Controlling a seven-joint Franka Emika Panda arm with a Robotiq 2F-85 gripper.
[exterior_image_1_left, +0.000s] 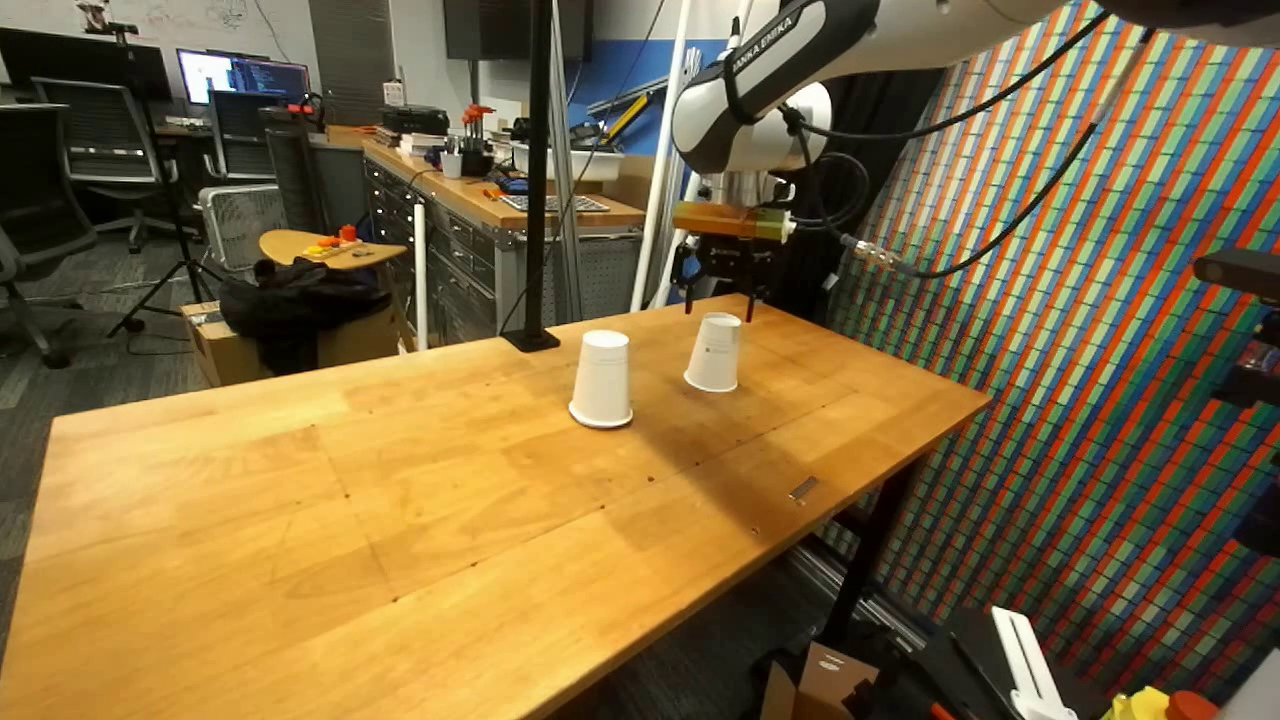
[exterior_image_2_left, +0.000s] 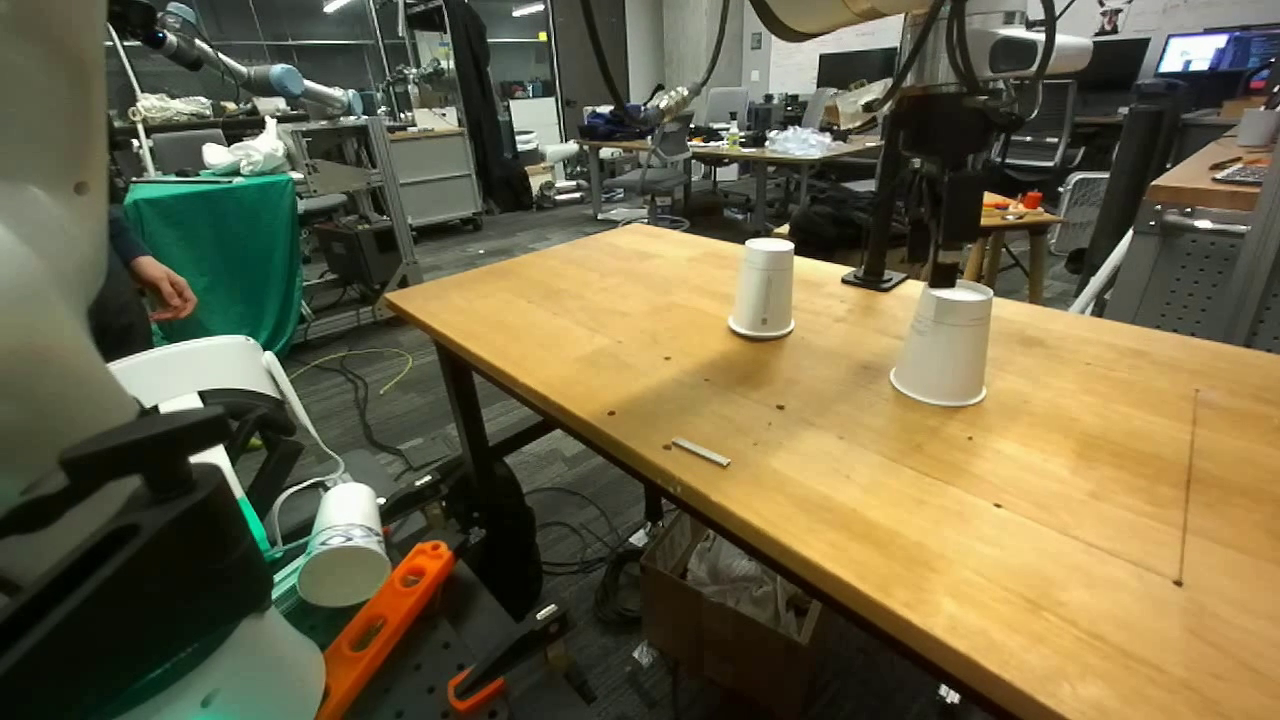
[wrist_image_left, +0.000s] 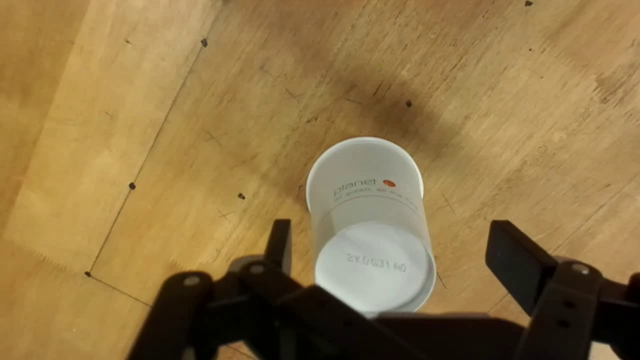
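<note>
Two white paper cups stand upside down on the wooden table. The printed cup is the farther one in exterior view 1; the other cup stands nearer that camera, to the left. My gripper is open around the level of the printed cup's top, its fingertips left and right of it. In the wrist view the cup's closed base shows between the spread fingers, with room on both sides. From exterior view 2 the gripper appears right at that cup, touching nothing that I can make out.
A small metal strip lies near one table edge. A black pole rises from a base at the opposite edge. Most of the tabletop is bare, especially toward exterior view 1's camera.
</note>
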